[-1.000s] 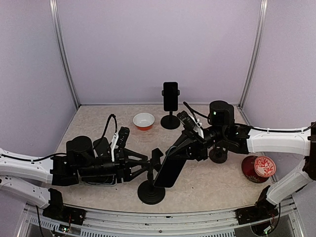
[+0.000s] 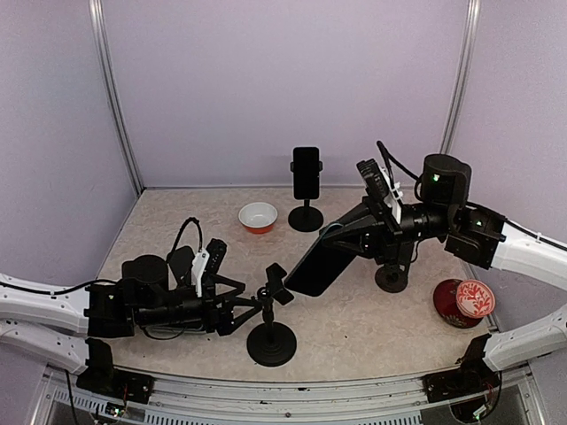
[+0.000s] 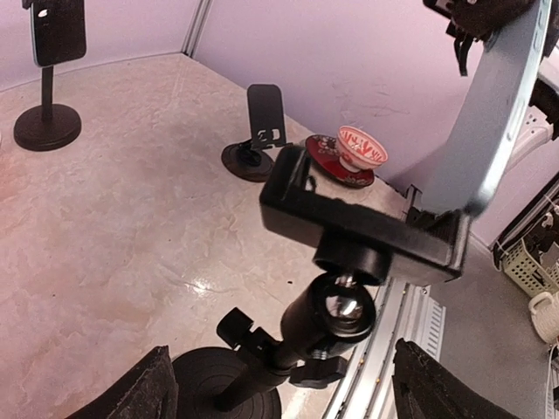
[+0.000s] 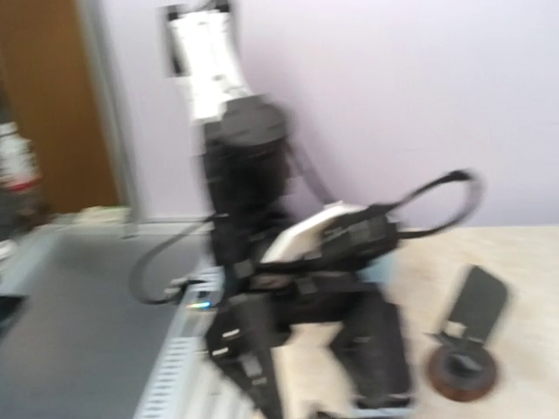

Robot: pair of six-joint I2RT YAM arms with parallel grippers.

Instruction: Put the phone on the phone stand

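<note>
A black phone (image 2: 319, 266) hangs tilted in my right gripper (image 2: 341, 239), which is shut on it, above and right of the front phone stand (image 2: 272, 343). In the left wrist view the stand's holder (image 3: 354, 236) is tilted, its post in front of my left gripper, and the phone's pale edge (image 3: 485, 131) is at upper right. My left gripper (image 2: 245, 305) is part open beside the stand's post, left of it. The right wrist view is blurred and shows the left arm.
Another stand with a device (image 2: 306, 173) stands at the back, a further stand (image 2: 391, 278) at right. A white bowl (image 2: 258, 215) is at back centre; a patterned bowl (image 2: 476, 301) on a red plate is at right. The centre table is clear.
My right gripper has risen up and right with the phone, lifting it away from the stand's holder. The left gripper has shifted slightly down and back.
</note>
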